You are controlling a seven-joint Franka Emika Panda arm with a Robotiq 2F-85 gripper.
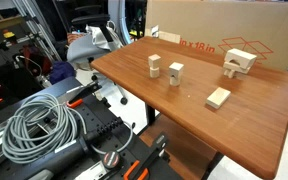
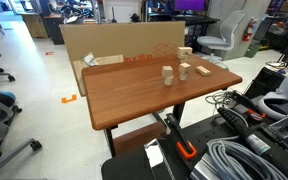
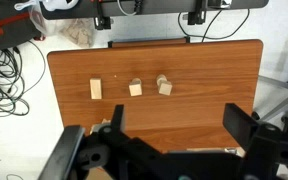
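Observation:
On the brown wooden table [image 1: 254, 125] stand two small light wooden blocks, a left block [image 1: 154, 66] and a right block [image 1: 175, 74], a short gap apart. A flat pale block [image 1: 218, 97] lies to their right. Farther back, another pale block [image 1: 241, 57] rests raised on a smaller piece. From above, the wrist view shows the flat block [image 3: 95, 88] and the two upright blocks [image 3: 136, 88]. My gripper hangs high over the table, open and empty, its dark fingers wide apart. Part of the table is hidden behind it.
A cardboard panel [image 2: 119, 40] stands along the table's far edge. Coiled grey cable [image 1: 39, 128] and black rails with orange parts lie beside the table. Much of the tabletop [image 2: 124, 95] is bare. An office chair [image 2: 219, 38] stands beyond.

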